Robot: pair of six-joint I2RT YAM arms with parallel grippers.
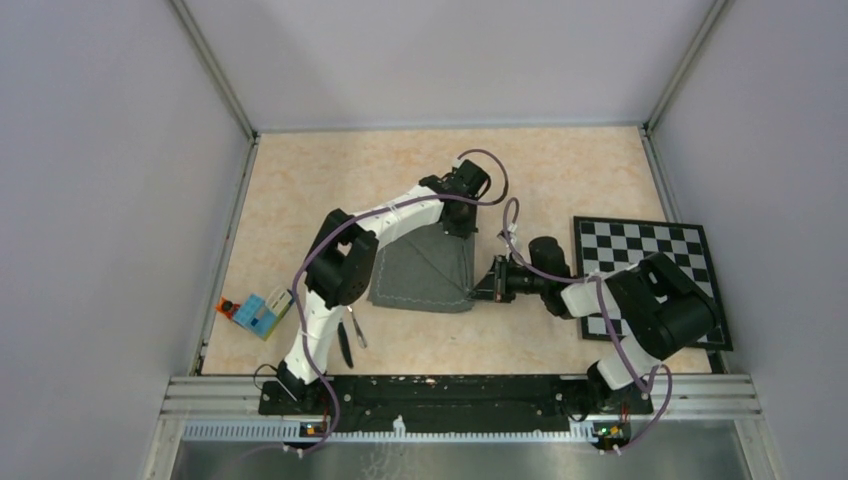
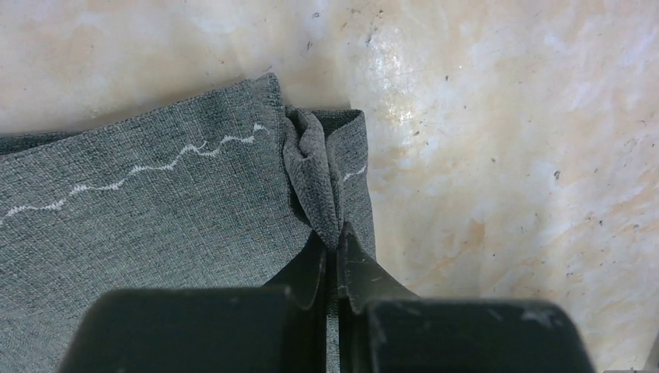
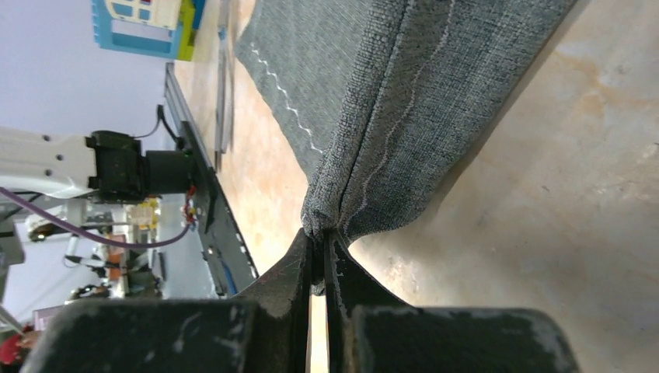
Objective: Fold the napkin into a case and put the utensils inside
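Observation:
The grey napkin [image 1: 425, 270] with a white stitched line lies mostly flat in the middle of the table. At its far right corner my left gripper is shut, with a bunched fold of the cloth pinched between its fingertips. My right gripper pinches the near right corner, which shows as a layered fold drawn to a point at the fingers. In the top view the right gripper [image 1: 475, 294] reaches in from the right. The knife [image 1: 345, 344] and fork [image 1: 358, 328] lie side by side left of the napkin, partly covered by the left arm.
A checkered board [image 1: 640, 245] stands at the right under the right arm. At the left edge sits a blue and yellow toy [image 1: 262, 314]. Bare table shows behind the napkin and in front of it.

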